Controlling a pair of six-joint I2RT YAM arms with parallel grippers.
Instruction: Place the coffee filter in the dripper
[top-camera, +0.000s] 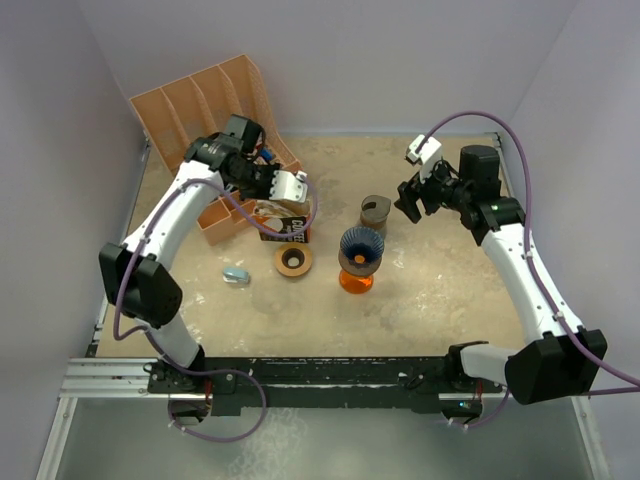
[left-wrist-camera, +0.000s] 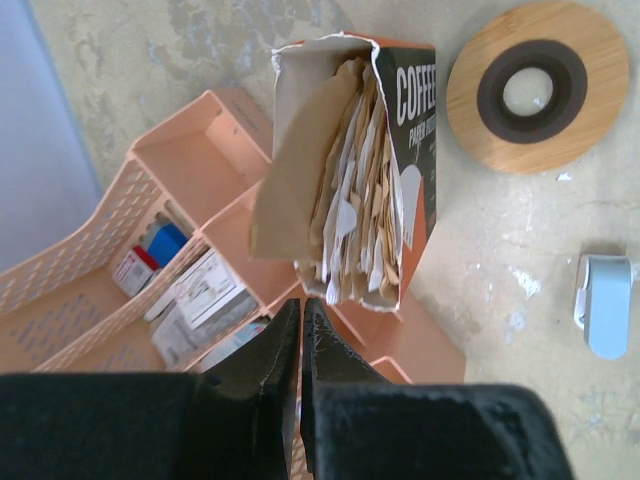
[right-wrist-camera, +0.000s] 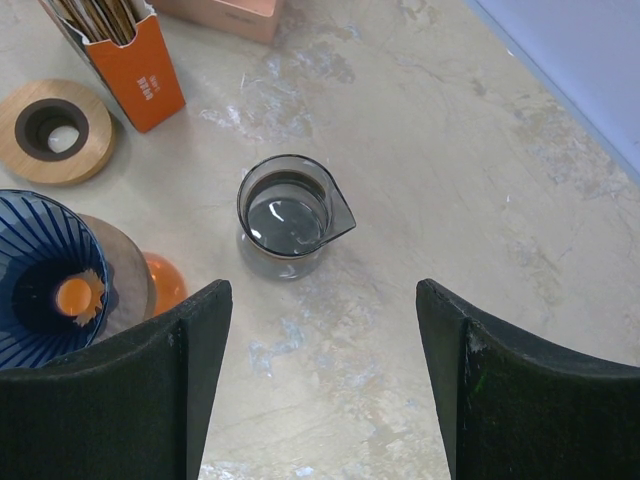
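Brown and white paper filters (left-wrist-camera: 352, 190) stand packed in the coffee filter box (left-wrist-camera: 415, 130), one brown filter (left-wrist-camera: 290, 190) leaning out over its side. My left gripper has its fingers closed together just below the box's open end in the left wrist view, nothing between them; that filter is outside them. The blue ribbed dripper (top-camera: 361, 243) sits on an orange-based stand (top-camera: 356, 282) at the table's middle and looks empty in the right wrist view. My right gripper stands open, with only bare table between its fingers.
A peach basket (left-wrist-camera: 215, 150) with compartments holds small packs beside the filter box. A wooden ring (top-camera: 293, 260) lies in front of the box, a pale blue clip-like item (top-camera: 236, 275) left of it. A glass beaker (right-wrist-camera: 288, 215) stands behind the dripper. Free table lies at right.
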